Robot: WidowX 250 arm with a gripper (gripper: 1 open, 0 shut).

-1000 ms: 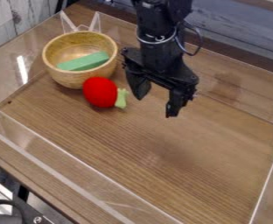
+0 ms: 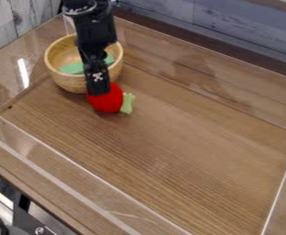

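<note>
A red round object with a small pale green part lies on the wooden table, just in front of a tan bowl that holds something green. The black gripper hangs from above over the bowl's right side, its fingers down at the red object. Whether the fingers are open or shut on it is unclear.
The table is clear to the right and in the foreground. A white wall or edge runs along the left and the back right.
The gripper has moved left from the middle of the table and stretched toward the red object beside the bowl. The red object looks roughly in the same place.
</note>
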